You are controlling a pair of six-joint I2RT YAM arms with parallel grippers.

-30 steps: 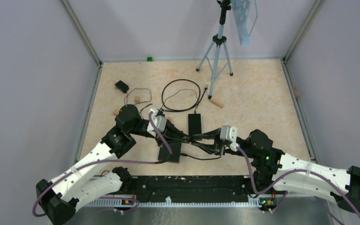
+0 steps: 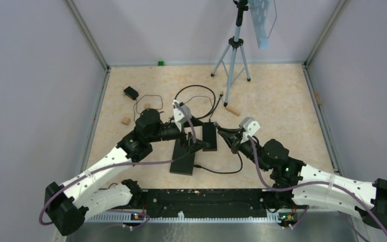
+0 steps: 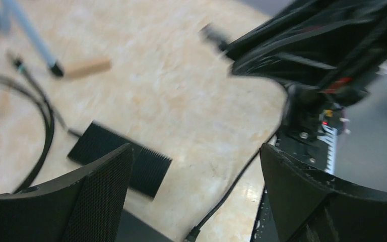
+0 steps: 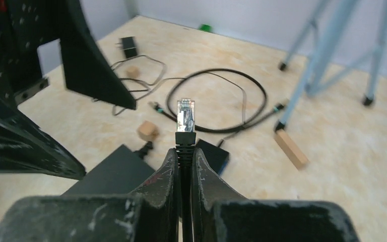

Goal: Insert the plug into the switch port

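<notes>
In the right wrist view, a clear-tipped plug (image 4: 186, 115) points up from my right gripper, which is shut on it. Its black cable (image 2: 220, 173) curves from the larger black box (image 2: 181, 164) toward that gripper. The smaller black box (image 2: 209, 143) lies flat, with a thin cord at its far end; which box is the switch, I cannot tell, and no port shows clearly. My left gripper is open above the boxes, nothing between its wide-spread fingers (image 3: 103, 196). The plug is apart from both boxes, to the right of the smaller one.
Beyond the boxes lie a coiled black cable (image 2: 176, 97), a power adapter (image 2: 130, 93) and a wooden block (image 2: 233, 110). A tripod (image 2: 233, 65) stands at the back. The table's right side is clear.
The two grippers were together over the boxes and are now apart. The left has opened and moved slightly right; the right has turned upward and away, carrying the plug, with its cable raised into a curve.
</notes>
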